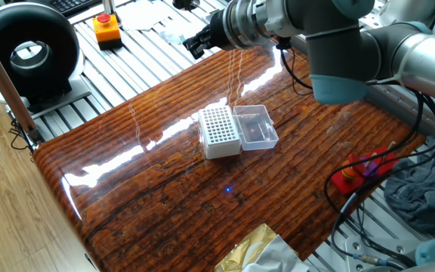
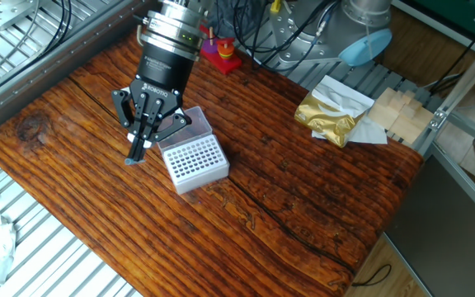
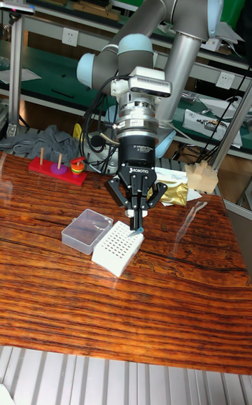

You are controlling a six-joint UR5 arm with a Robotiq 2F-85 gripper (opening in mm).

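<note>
A white rack (image 1: 220, 133) with rows of round holes stands upright on the brown wooden table. Joined along one side of it, its clear lid (image 1: 255, 128) lies folded open. My black gripper (image 2: 139, 148) hangs above the table, its fingers close together. In exterior view 1 the gripper (image 1: 195, 50) appears high up, well apart from the rack. Exterior view 3 shows the gripper (image 3: 136, 226) overlapping the rack's far corner. A small pale bluish piece (image 2: 134, 162) shows at the fingertips; whether it is part of them or something held, I cannot tell.
Gold and white packaging (image 2: 331, 114) lies at one table edge beside wooden blocks (image 2: 401, 114). A red toy with pegs (image 3: 57, 171) sits near the arm's base, with cables (image 1: 421, 128) close by. Much of the tabletop is bare.
</note>
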